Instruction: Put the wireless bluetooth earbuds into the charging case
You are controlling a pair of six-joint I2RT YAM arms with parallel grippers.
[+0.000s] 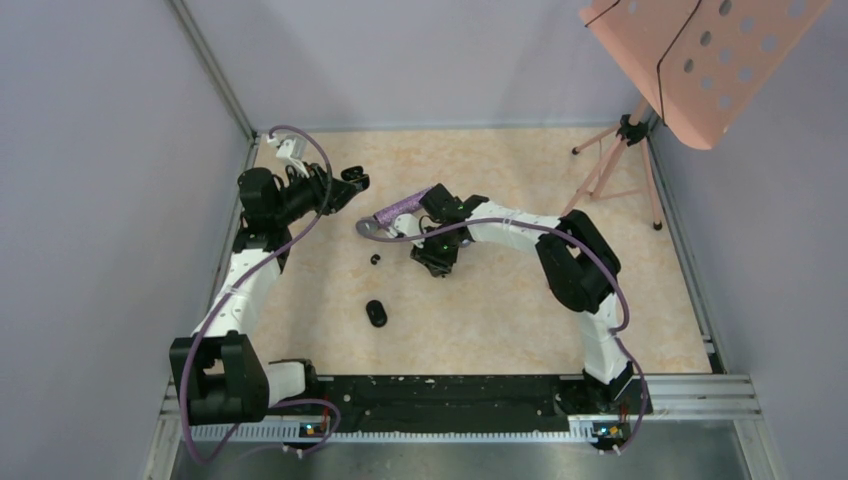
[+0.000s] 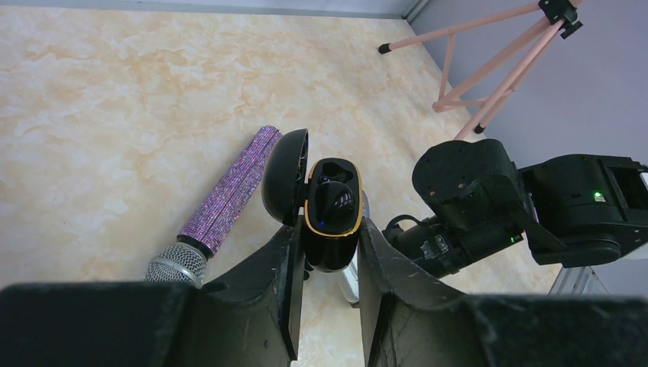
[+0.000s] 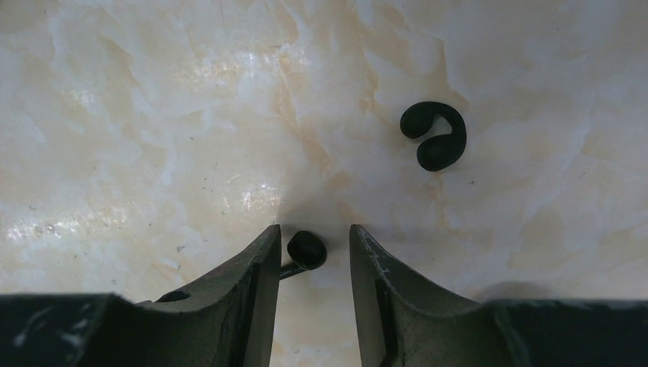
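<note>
The black charging case [image 2: 333,241], gold-trimmed and with its lid [image 2: 286,176] raised, is gripped by my left gripper above the table's left side. A glossy rounded shape shows inside it; I cannot tell whether that is an earbud. Low over the mid-table, my right gripper stands part open. One black earbud [image 3: 307,251] lies between its fingertips in the right wrist view, with gaps on both sides; its stem runs behind the left finger [image 3: 264,256]. A second, curved earbud [image 3: 452,138] rests apart from the gripper, farther up and right.
A microphone with a purple glittery handle [image 1: 403,206] lies behind the right hand. A black oval object [image 1: 376,314] sits toward the front left. The pink stand [image 1: 600,170] occupies the back right; the front middle of the table is clear.
</note>
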